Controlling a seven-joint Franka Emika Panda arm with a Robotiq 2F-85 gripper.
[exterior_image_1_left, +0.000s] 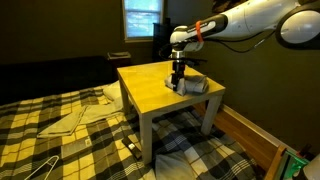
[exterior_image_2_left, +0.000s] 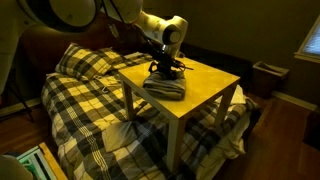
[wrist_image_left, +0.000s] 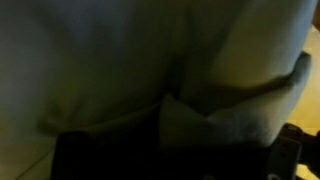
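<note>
A grey cloth bundle (exterior_image_1_left: 194, 84) lies near one edge of the yellow-topped table (exterior_image_1_left: 148, 90). In the second exterior view the same cloth (exterior_image_2_left: 166, 88) looks folded into layers. My gripper (exterior_image_1_left: 178, 79) is right at the cloth, pointing down, with its fingers open. Grey cloth (wrist_image_left: 235, 110) fills most of the wrist view, dark and close to the lens. The dark finger parts (wrist_image_left: 285, 155) show at the bottom of that view. Exactly how the cloth sits between the fingertips is hidden.
The table stands among checked bedding (exterior_image_1_left: 75, 130). A folded light cloth (exterior_image_1_left: 65, 122) lies on the bedding, and a small dark object (exterior_image_1_left: 131, 147) is beside the table leg. The rest of the tabletop is clear.
</note>
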